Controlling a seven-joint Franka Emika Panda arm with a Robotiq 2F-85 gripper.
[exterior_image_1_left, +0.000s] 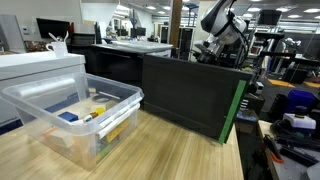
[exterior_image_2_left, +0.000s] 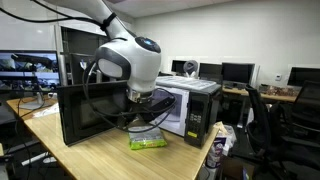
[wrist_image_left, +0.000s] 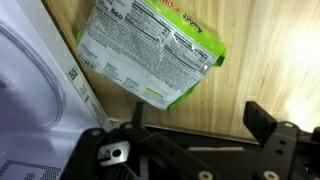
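Observation:
A green and silver-grey packet with small print lies flat on the wooden table, at upper left in the wrist view. In exterior view 2 the same packet rests on the wood below the arm. My gripper stands open, its dark fingers wide apart with only bare wood between the tips. The packet is beyond the left finger, not held. A black panel hides the packet in exterior view 1.
A pale, rounded-edge object stands close on the packet's left. The upright black panel crosses the table. A clear plastic bin with several small items sits at its other side. Bare wood lies right of the packet.

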